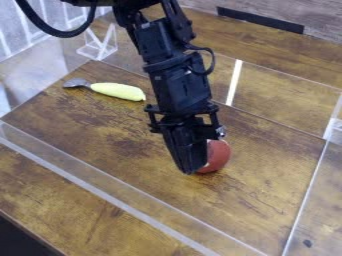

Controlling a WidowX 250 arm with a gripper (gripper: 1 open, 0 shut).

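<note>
My black gripper [189,152] reaches down to the middle of the wooden table, over a round red object [214,157] that is partly hidden behind it. Whether the fingers touch it, or how far apart they stand, I cannot tell. A utensil with a pale yellow, elongated handle and a grey metal head [118,91] lies at the upper left, apart from the gripper.
Clear plastic edging [80,160] crosses the left part of the table [80,205], with more at the right. Apart from the edging, the front and right of the wooden surface are clear.
</note>
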